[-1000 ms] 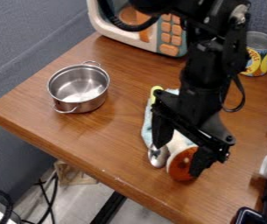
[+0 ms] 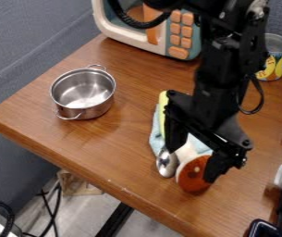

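My black gripper point(image 2: 207, 144) hangs low over the front middle of the table, above an orange-red round object point(image 2: 195, 176) with a white part. A pale cloth point(image 2: 157, 139) lies beneath, with a silver spoon-like item point(image 2: 166, 163) and something yellow on it, partly hidden by the arm. Whether the fingers are open or shut is hard to make out.
A steel pot point(image 2: 84, 93) sits at the left of the wooden table point(image 2: 69, 139). A white microwave point(image 2: 153, 32) stands at the back, a can point(image 2: 272, 65) at the back right. White knobs of a dark appliance line the right edge.
The gripper has risen slightly from its position a second ago, uncovering a little more of the cloth. The objects on the table look about the same.
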